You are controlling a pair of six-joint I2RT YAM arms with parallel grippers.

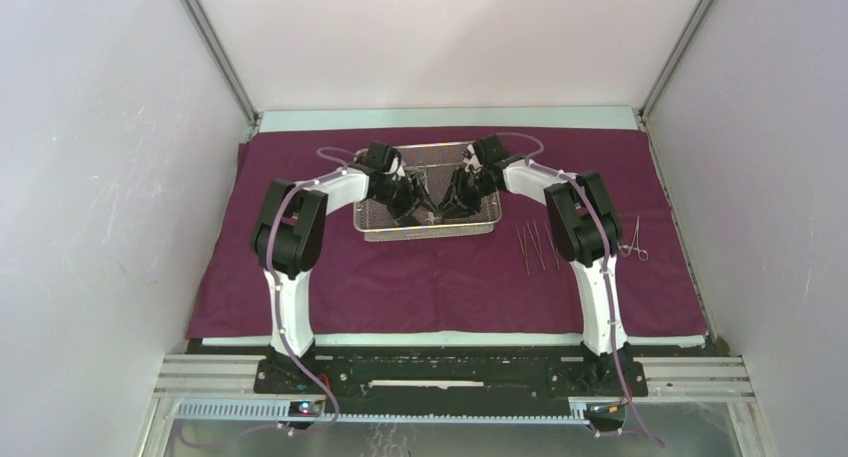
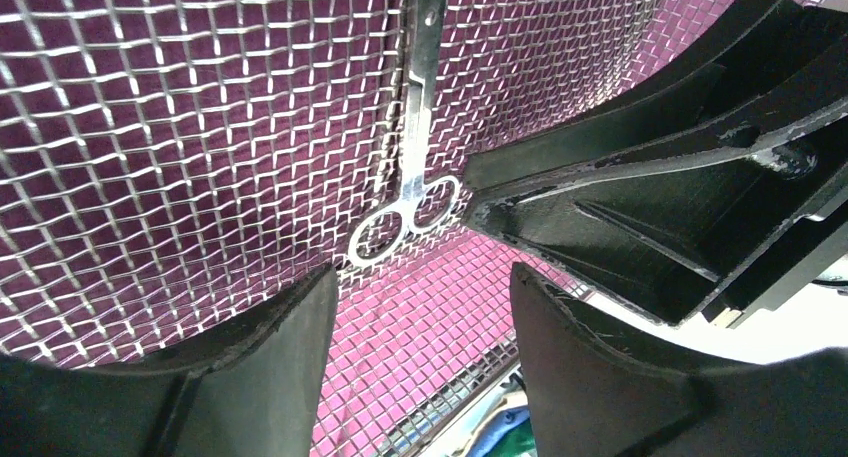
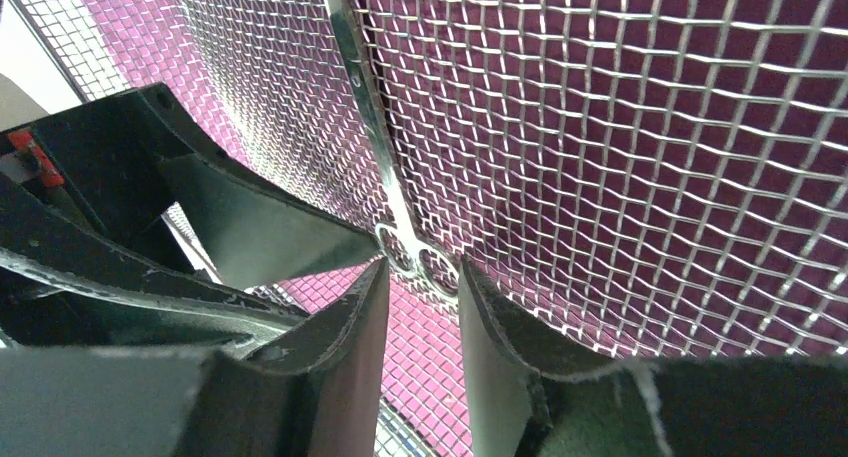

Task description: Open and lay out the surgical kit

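A pair of steel scissors point(image 2: 412, 167) lies in the wire mesh basket point(image 1: 372, 234), ring handles toward the basket's near side. My left gripper is open over the basket, its fingers apart just short of the rings, with nothing between them. From the other side my right gripper reaches in, open with a narrower gap. In the right wrist view the scissors' handle rings point(image 3: 438, 267) appear just beyond its fingertips; I cannot tell whether they touch. The two grippers stand close together, and in the top view they hide much of the scissors.
Several slim instruments point(image 1: 533, 247) lie side by side on the maroon cloth point(image 1: 440, 287) right of the basket. Farther right lies a ring-handled clamp point(image 1: 638, 242), partly behind the right arm. The cloth's front middle and left are free.
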